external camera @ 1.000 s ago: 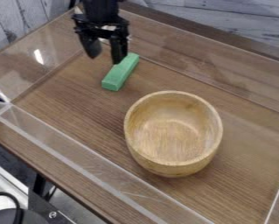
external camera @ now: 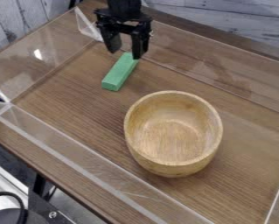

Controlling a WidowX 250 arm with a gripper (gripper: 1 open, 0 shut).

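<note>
My gripper (external camera: 122,45), black and open, is at the top centre of the camera view, above the far end of a green block (external camera: 118,75) that lies slanted on the wooden table. I see nothing held between the fingers. The gripper partly covers a pale, indistinct patch behind it.
A large round wooden bowl (external camera: 173,133) stands in the lower middle right of the table. The left side and the upper right of the table are clear. Dark cables show at the bottom left corner.
My gripper has moved right and a little up, from left of the green block to above its far end. The block and bowl look unmoved.
</note>
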